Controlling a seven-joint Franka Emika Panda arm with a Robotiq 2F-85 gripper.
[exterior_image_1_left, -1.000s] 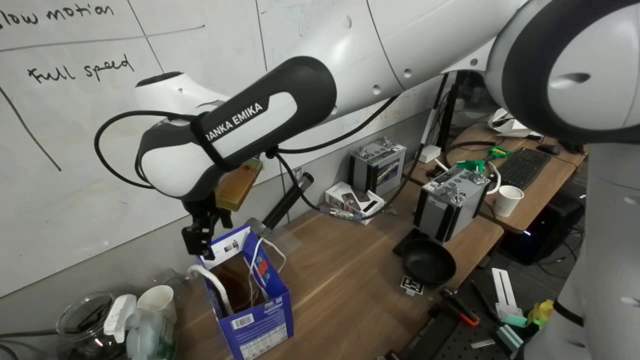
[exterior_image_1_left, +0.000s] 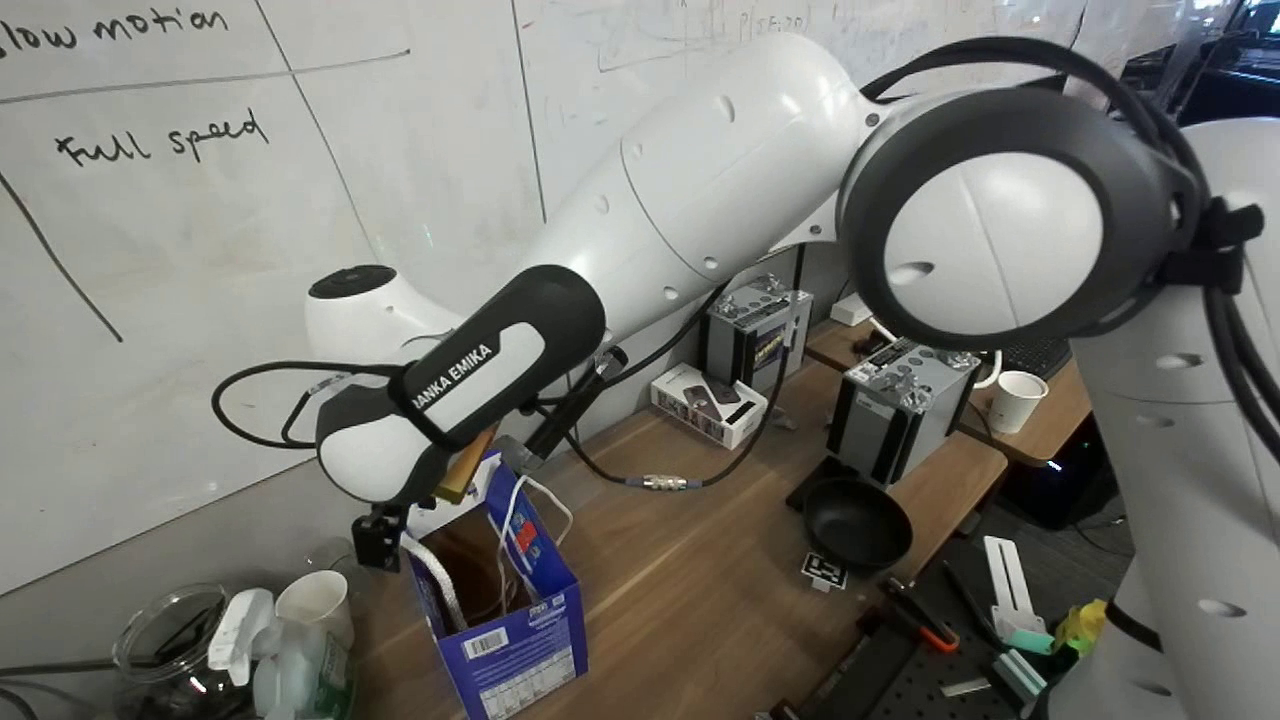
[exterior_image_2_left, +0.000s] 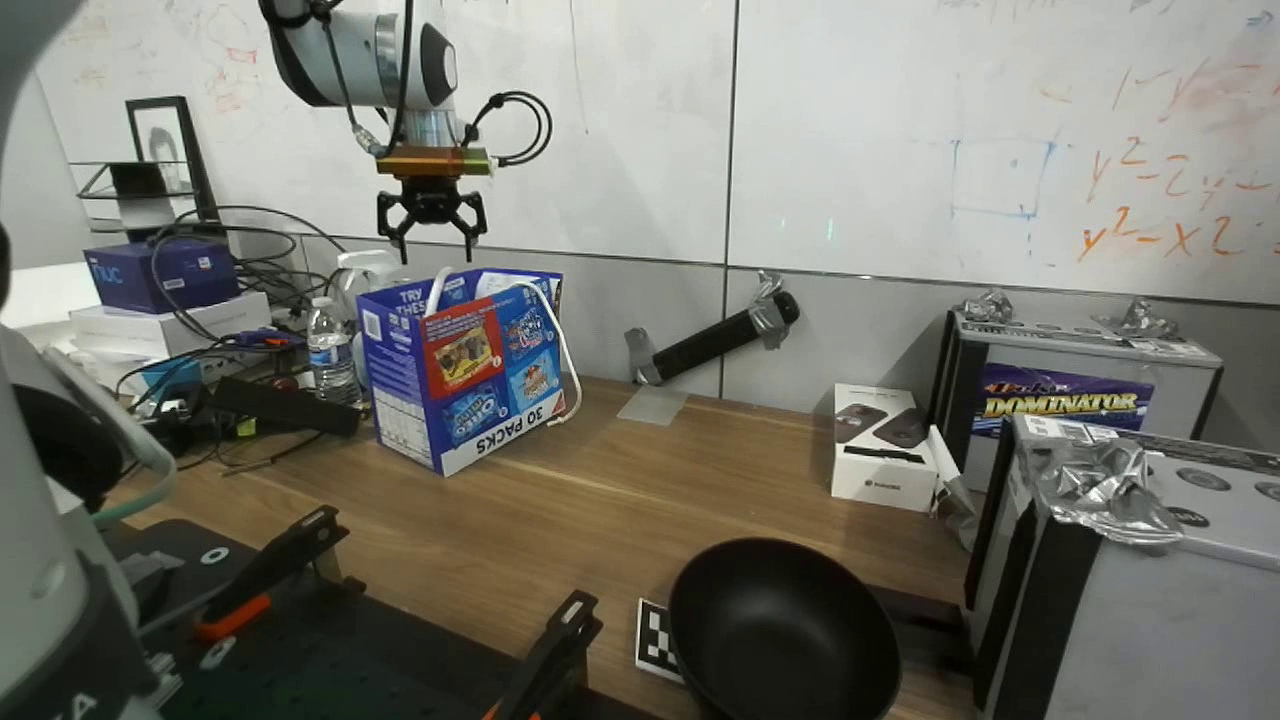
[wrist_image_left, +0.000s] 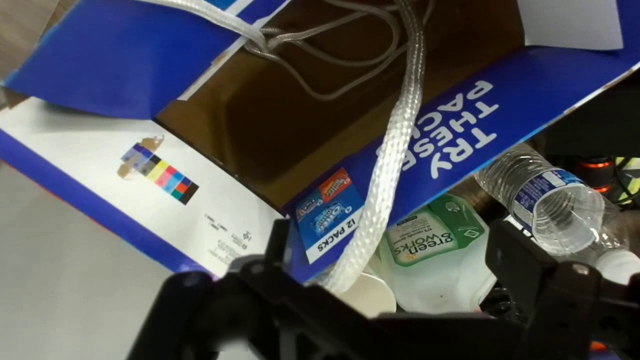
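Observation:
A blue snack box (exterior_image_2_left: 402, 348) stands open-topped on the table beside the whiteboard wall. Thick white rope (wrist_image_left: 393, 144) rises out of it and hangs over its printed edge; thinner white cord (wrist_image_left: 336, 93) lies in loops inside. Just over the box hangs my gripper (exterior_image_2_left: 435, 256), pointing down, its two fingers apart and empty. In the wrist view the rope's outer end passes between the fingers, below them, without visible contact. Exterior view 1 has the gripper's black body (exterior_image_1_left: 378, 540) at the box's wall-side edge, its fingertips hard to make out.
Close behind the box are a spray bottle (wrist_image_left: 441, 258), a paper cup (exterior_image_1_left: 318, 604), a glass pot (exterior_image_1_left: 174, 648) and a water bottle (exterior_image_2_left: 332, 354). A black pan (exterior_image_2_left: 780, 630), a white carton (exterior_image_2_left: 882, 450) and grey battery-like blocks (exterior_image_1_left: 906, 408) sit farther off. Mid-table is clear.
The arm has come down and my gripper is lower, closer to the box and its rope. The box has stayed where it was.

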